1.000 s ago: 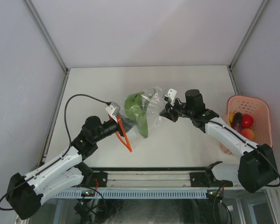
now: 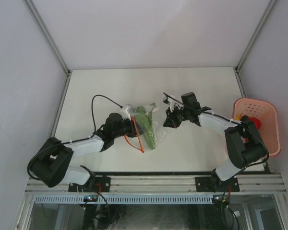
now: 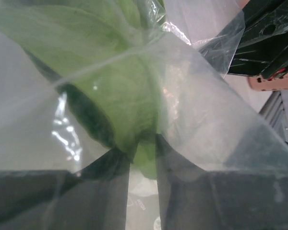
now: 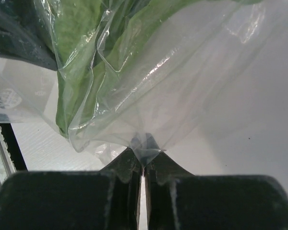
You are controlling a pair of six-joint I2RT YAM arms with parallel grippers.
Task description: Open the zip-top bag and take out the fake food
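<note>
The clear bag (image 2: 157, 125) with its orange-edged opening (image 2: 137, 136) is at mid-table, and a long green fake food (image 2: 145, 123) lies inside. My left gripper (image 2: 134, 127) reaches through the opening from the left. In the left wrist view its fingers (image 3: 108, 175) stand slightly apart under the plastic, with the narrow green tip showing in the gap; whether they touch it is unclear. My right gripper (image 2: 168, 120) is shut on the bag's far end. Plastic film (image 4: 145, 148) bunches between its tips in the right wrist view.
A pink basket (image 2: 273, 120) stands at the right edge, partly behind my right arm, with a red piece (image 2: 255, 123) showing inside. Bare tabletop (image 2: 110, 86) lies behind and around the bag.
Both arms have shifted, the left one rightward and deeper into the bag. The right elbow swung inward and now covers part of the basket. The green food hangs more upright and looks narrower.
</note>
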